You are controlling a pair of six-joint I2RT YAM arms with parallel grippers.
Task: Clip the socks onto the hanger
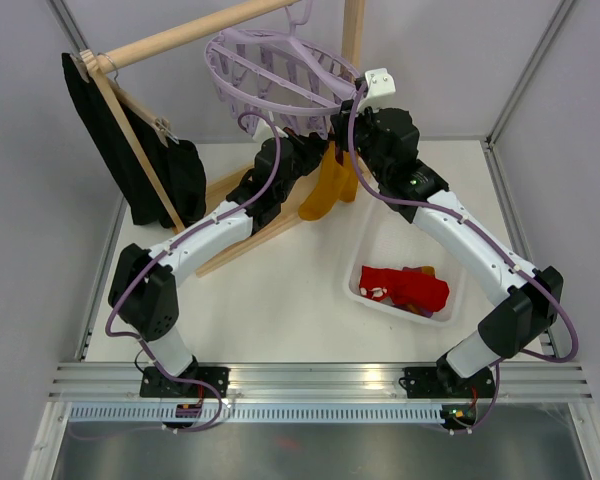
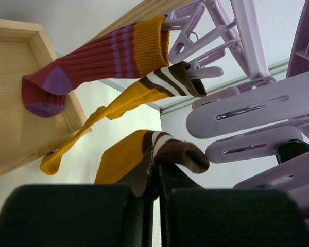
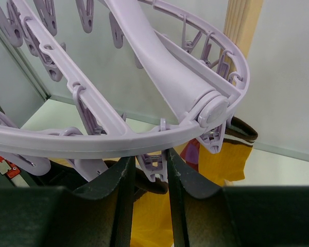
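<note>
Under the lilac clip hanger (image 1: pixel 280 95), my left gripper is shut on a yellow sock with brown-and-white cuff (image 2: pixel 121 157). In the left wrist view a red-purple sock (image 2: pixel 87 67) and another yellow sock (image 2: pixel 129 98) hang from clips. My right gripper is at the ring's near end, around a clip (image 3: pixel 153 165) just above the held sock's brown cuff; whether its fingers are closed on the clip is hard to tell. Yellow socks (image 1: pixel 325 190) hang below both grippers in the top view.
A white bin (image 1: pixel 400 313) with red and other socks sits at the right. A wooden rack (image 1: pixel 175 30) carries the hanger and a black cloth (image 1: pixel 110 140). A wooden tray (image 2: pixel 20 98) lies below. The front middle of the table is clear.
</note>
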